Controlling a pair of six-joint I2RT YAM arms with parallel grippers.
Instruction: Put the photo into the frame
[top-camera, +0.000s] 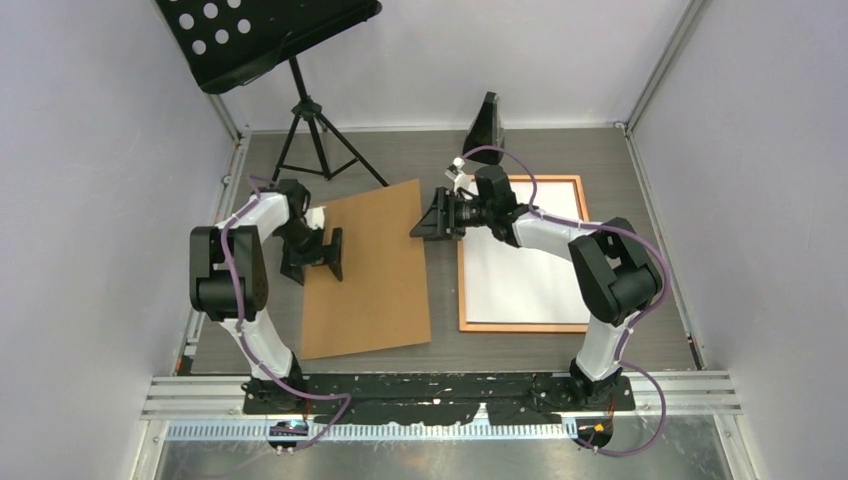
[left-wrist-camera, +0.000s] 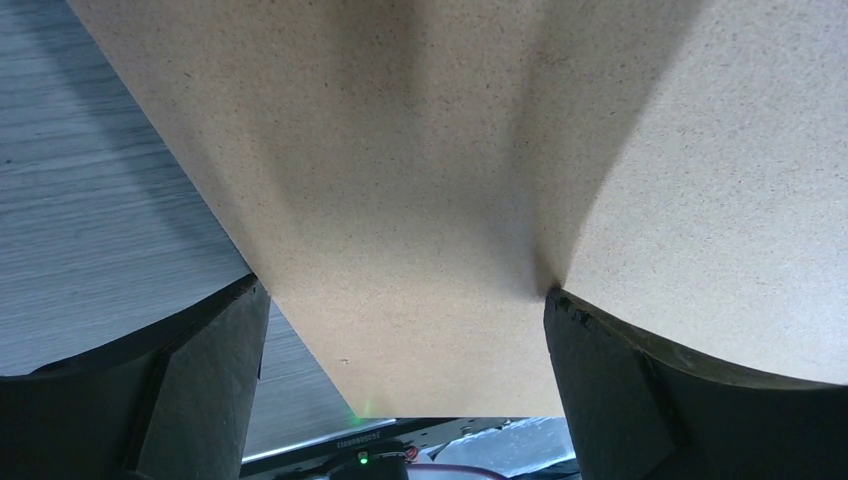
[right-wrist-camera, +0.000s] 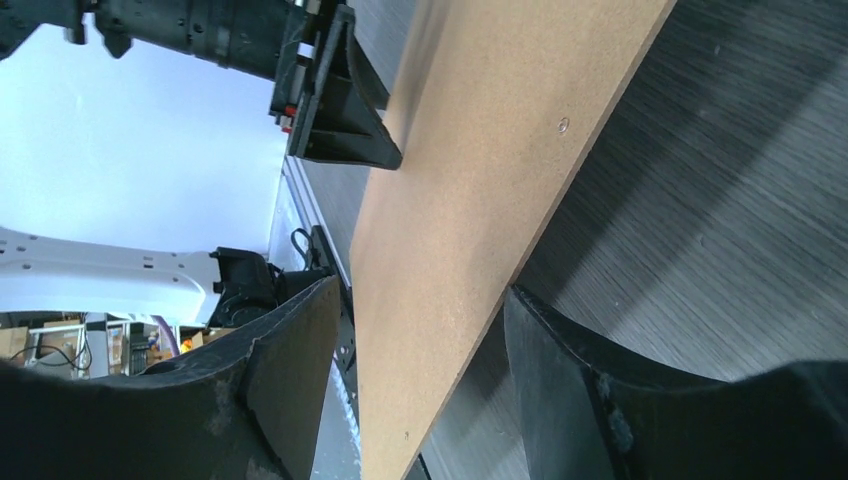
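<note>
A thin brown board (top-camera: 375, 285) lies tilted at the left middle of the floor, its right side raised; whether it is the photo or a backing I cannot tell. On the right is the frame (top-camera: 461, 300), orange-rimmed with a white inside (top-camera: 525, 275). My left gripper stands open over the board's left edge, one finger beyond the edge and one over the face. My right gripper has its fingers apart at the raised right edge. One finger (right-wrist-camera: 515, 310) meets that edge; the other is on the face side.
A black music stand (top-camera: 310, 110) rises at the back left. A dark wedge-shaped object (top-camera: 485, 130) stands at the back, near the right arm. Bare grey floor (top-camera: 445, 290) separates board and frame. Walls close off both sides.
</note>
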